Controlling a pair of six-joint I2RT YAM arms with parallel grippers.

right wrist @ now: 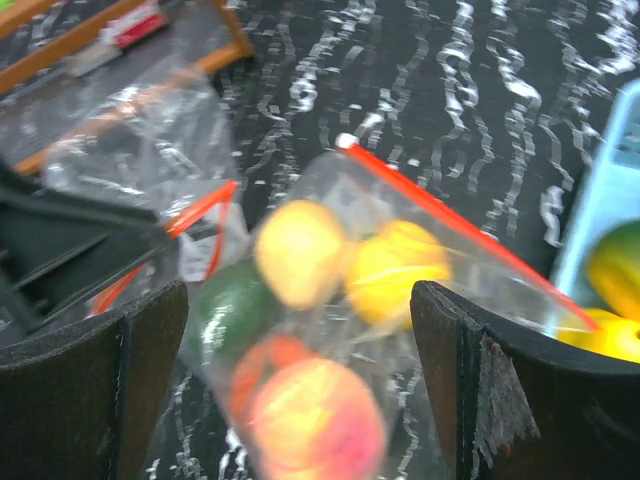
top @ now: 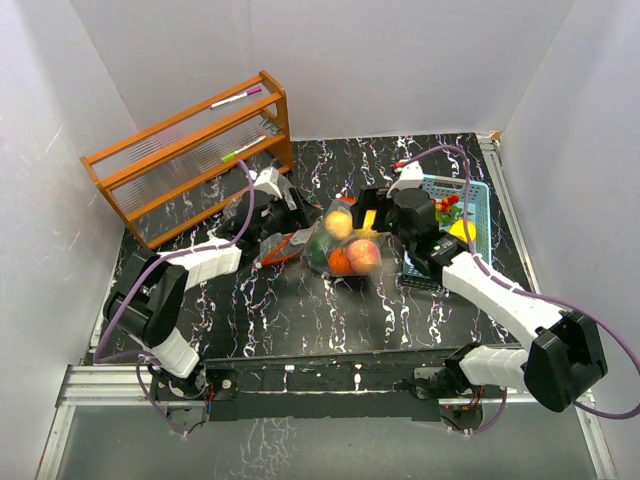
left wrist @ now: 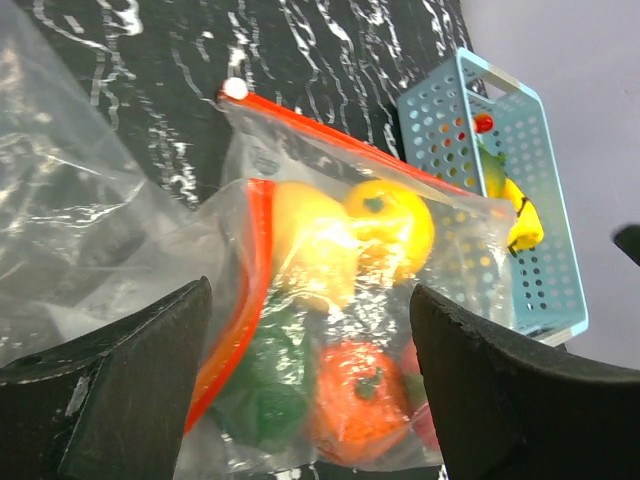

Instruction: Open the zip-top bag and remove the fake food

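Note:
A clear zip top bag with a red zip [left wrist: 342, 134] lies mid-table, holding a yellow pepper [right wrist: 395, 270], a paler yellow piece [right wrist: 298, 250], a green piece [left wrist: 265, 385] and red-orange fruit [right wrist: 315, 415]. A second, apparently empty clear bag [left wrist: 90, 240] lies left of it, its red zip bordering the filled one. My left gripper [top: 299, 213] hovers over the left side of the filled bag, fingers apart, holding nothing visible. My right gripper [top: 371, 205] is open above that bag's right side, nothing between its fingers.
A blue basket [left wrist: 543, 170] with fake food stands at the right, partly behind my right arm in the top view. A wooden shelf [top: 185, 140] with markers occupies the back left. The front of the table is clear.

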